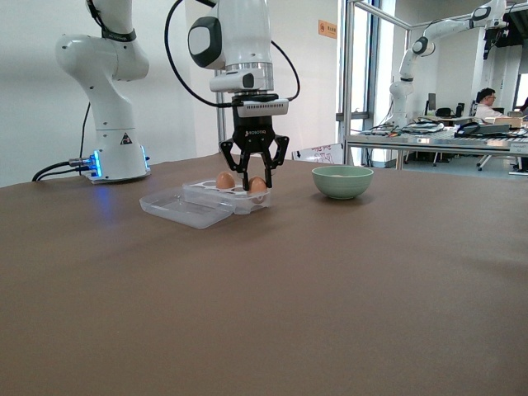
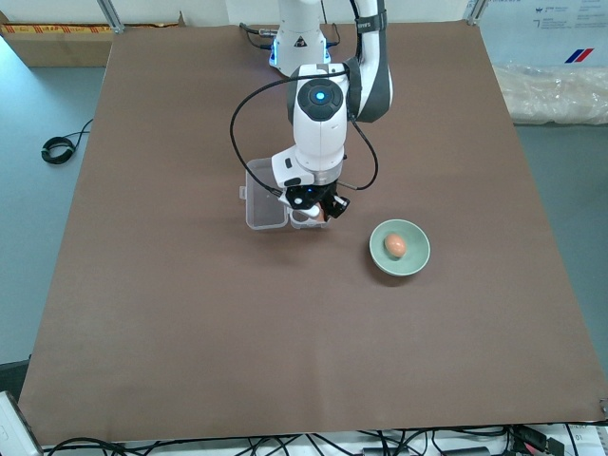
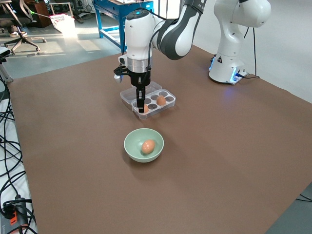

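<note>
A clear plastic egg carton (image 3: 163, 107) with its lid (image 1: 181, 213) open stands beneath my gripper (image 1: 256, 179). In the top view one egg (image 1: 224, 181) sits at the back of the carton and another (image 1: 258, 187) at the gripper's fingertips; whether the fingers grip it is unclear. The gripper hides part of the carton in the left view. A mint green bowl (image 2: 413, 249) stands apart from the carton, with one brown egg (image 2: 395, 245) inside it.
The brown table (image 2: 285, 342) is clear around the carton and bowl. My white arm base (image 3: 224, 68) stands at the table's back edge, with cables beside it.
</note>
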